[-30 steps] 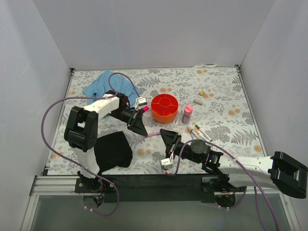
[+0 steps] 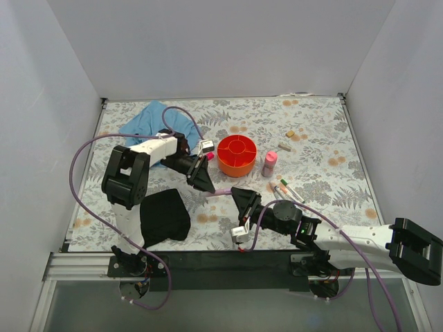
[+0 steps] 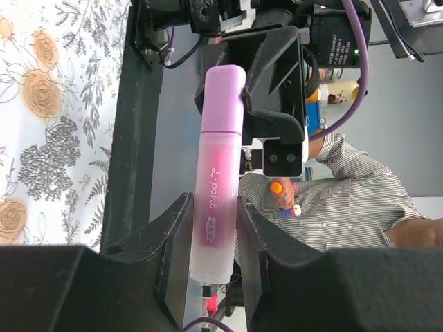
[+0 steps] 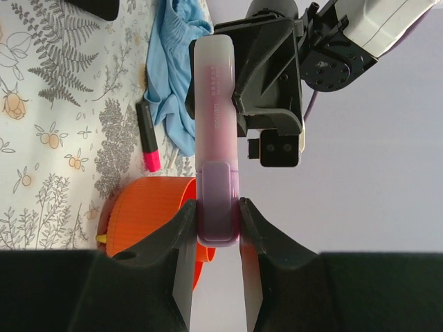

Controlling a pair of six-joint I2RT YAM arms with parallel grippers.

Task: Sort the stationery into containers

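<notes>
A slim pink-and-white marker spans the space between my two grippers, above the front middle of the table. My left gripper is shut on its pale body, lettering showing between the fingers. At the marker's other end is the pink cap, with fingers of my right gripper close on both sides; whether they press on it cannot be told. Behind the grippers stands a divided orange round container. A black marker with a pink end lies by the blue cloth.
Right of the orange container stands a pink bottle-like item. Several pens lie near the right arm. A small eraser-like block and a grey piece sit farther back. Blue cloth and black cloth cover the left.
The left arm has shifted slightly to the right, its gripper staying on the marker. The right arm looks nearly still, and the table items have not moved.
</notes>
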